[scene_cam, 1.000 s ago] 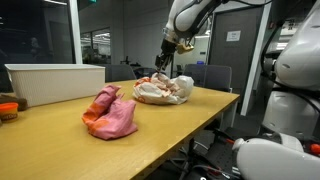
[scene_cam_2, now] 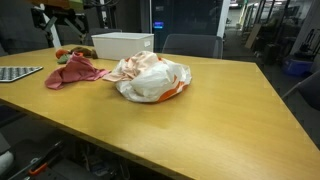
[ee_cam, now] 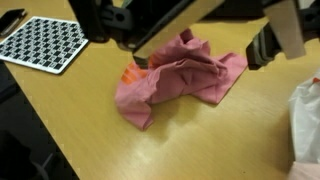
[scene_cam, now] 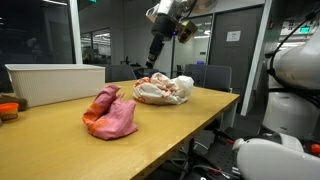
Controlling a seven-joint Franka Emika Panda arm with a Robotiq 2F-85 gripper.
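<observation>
A pink cloth [scene_cam: 110, 114] with an orange patch lies crumpled on the table; the wrist view shows the pink cloth [ee_cam: 180, 80] below my gripper. High above the table hangs my gripper [scene_cam: 150, 58], its fingers open and empty. In exterior view 2 the gripper [scene_cam_2: 75, 22] is at the upper left, above the pink cloth [scene_cam_2: 74, 72] and apart from it. Near the middle of the table a white plastic bag [scene_cam_2: 158, 80] with orange print sits beside a pale peach cloth [scene_cam_2: 125, 68].
A white box [scene_cam_2: 123, 44] stands along the table's back edge. At the left lies a black-and-white patterned board [ee_cam: 44, 44]. Small items, one a tub with an orange lid [scene_cam: 8, 108], rest near the box. The table's right half [scene_cam_2: 240, 95] is clear.
My gripper has risen and moved left in exterior view 1, away from above the white bag. Both cloths and the bag stay where they were.
</observation>
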